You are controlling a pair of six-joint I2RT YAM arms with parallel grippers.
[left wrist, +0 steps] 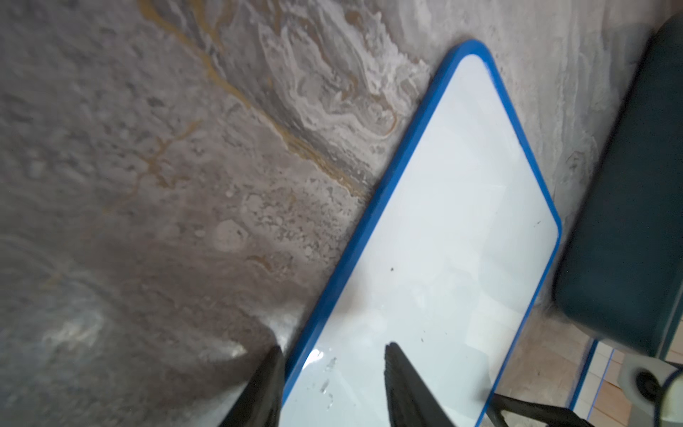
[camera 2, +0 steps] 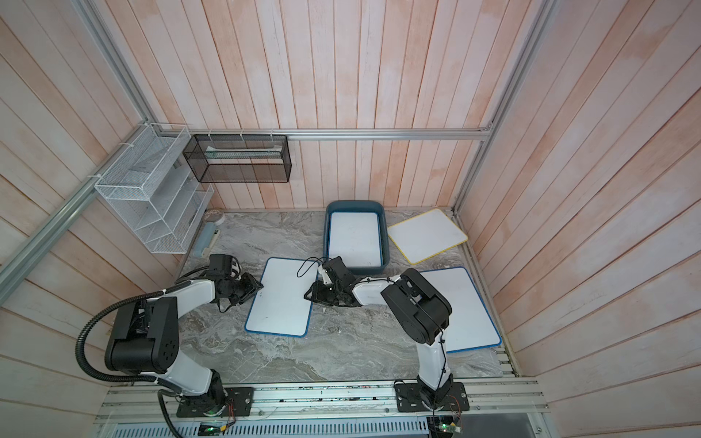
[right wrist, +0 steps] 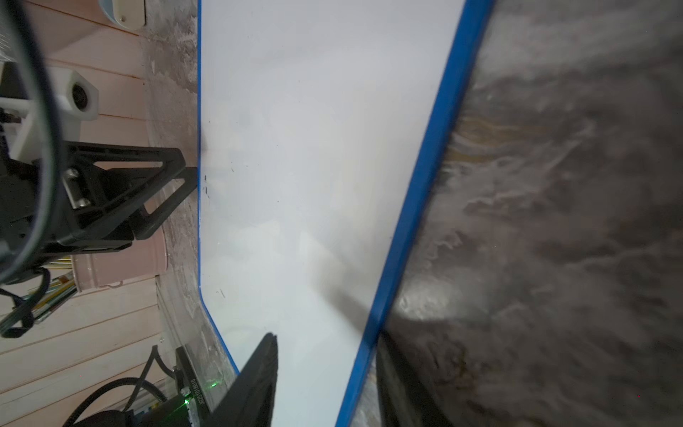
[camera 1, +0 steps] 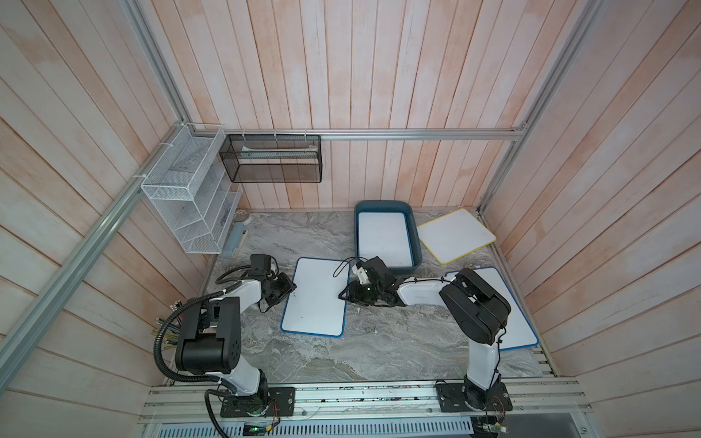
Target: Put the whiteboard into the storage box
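Observation:
A blue-framed whiteboard (camera 1: 315,298) rests on the marble-patterned table between the two arms. At its left edge my left gripper is part open; one finger (left wrist: 264,391) stands close against the outside of the blue rim, the other over the white face. Across the board, my right gripper is open, its fingers on either side of the right rim, with the outer finger (right wrist: 397,384) close to the blue edge. The teal storage box (camera 1: 416,252) stands behind and to the right, with one white board (camera 1: 384,239) lying inside.
A yellow-framed board (camera 1: 456,235) lies right of the box. Another blue-framed board (camera 1: 514,314) is at the far right, partly behind my right arm. White mesh shelves (camera 1: 191,193) and a black wire basket (camera 1: 271,171) hang at the back left. Bare table lies in front.

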